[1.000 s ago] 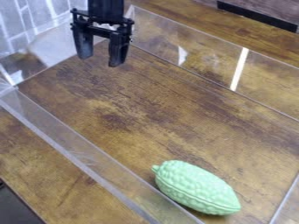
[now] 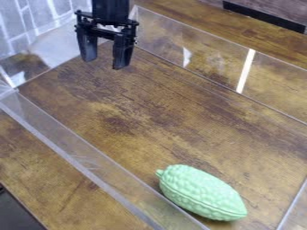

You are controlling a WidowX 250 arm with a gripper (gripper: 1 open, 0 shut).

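My black gripper (image 2: 104,52) hangs at the upper left over the wooden surface, its two fingers apart with nothing between them. A pale green, bumpy oblong object, like a toy gourd or melon (image 2: 200,191), lies at the lower right, well away from the gripper.
Clear low walls (image 2: 84,157) enclose the wooden work area (image 2: 156,108), which is bare apart from the green object. Wooden table shows beyond the walls, with a dark strip (image 2: 267,9) at the top right.
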